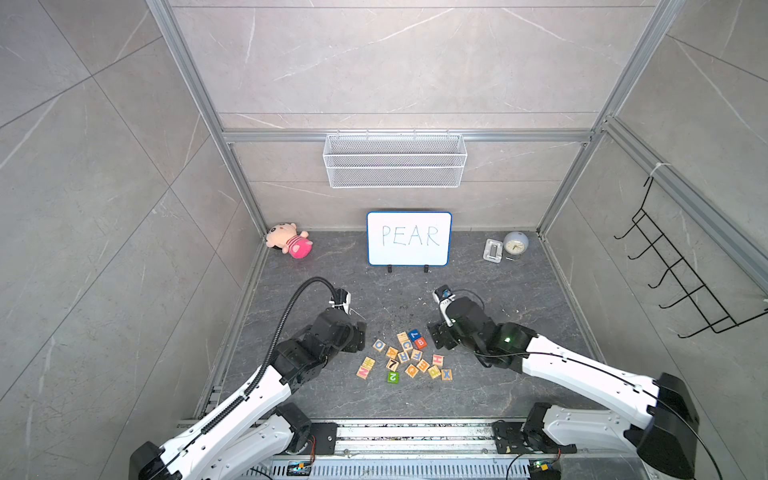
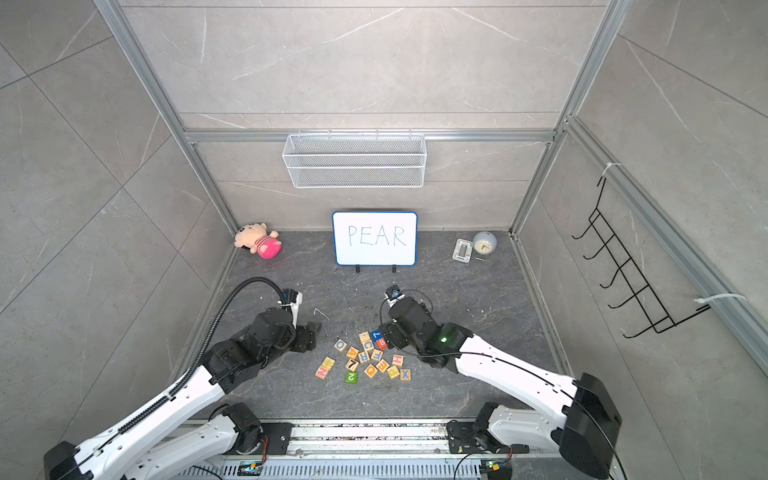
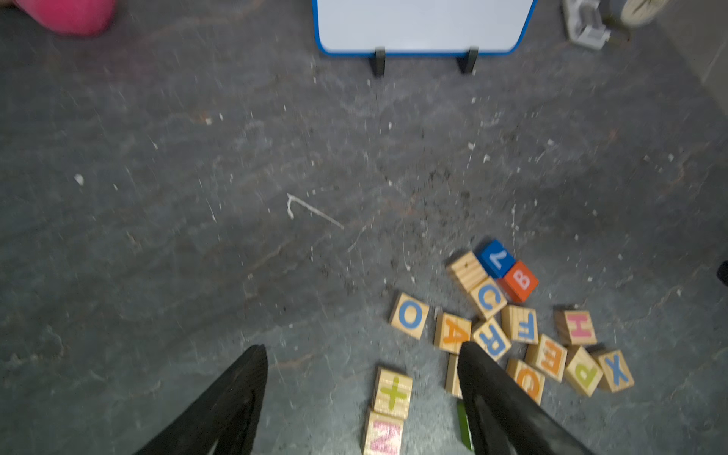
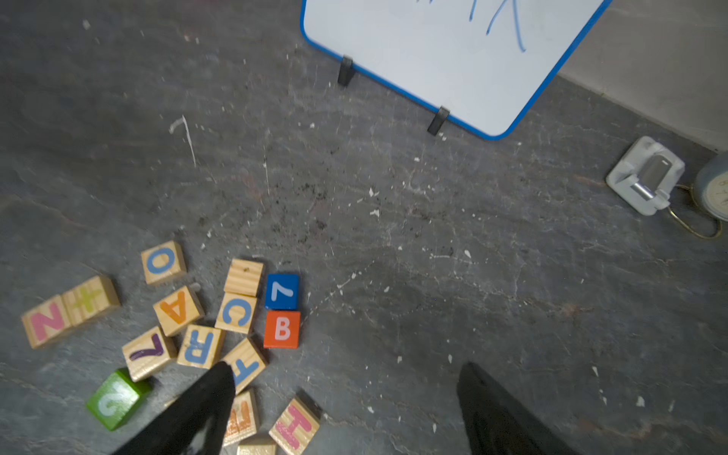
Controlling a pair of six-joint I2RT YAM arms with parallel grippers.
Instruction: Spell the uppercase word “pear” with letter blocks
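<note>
Loose letter blocks lie in a cluster on the grey table. In the left wrist view I make out an orange A [image 3: 453, 332], a blue R [image 3: 492, 339], a yellowish P [image 3: 583, 371] and an orange block that looks like E [image 3: 546, 357]. The A [image 4: 179, 309] and R [image 4: 199, 346] also show in the right wrist view. My left gripper is open above the cluster's left side, nothing between its fingers. On the right side, my right gripper stands open and empty over bare table; its left finger hides some blocks.
A whiteboard [image 1: 409, 238] reading PEAR stands at the back. Behind it, a wire basket [image 1: 394, 160] hangs on the wall. A doll [image 1: 289, 240] sits back left, a clock [image 1: 516, 243] back right. Table between blocks and board is clear.
</note>
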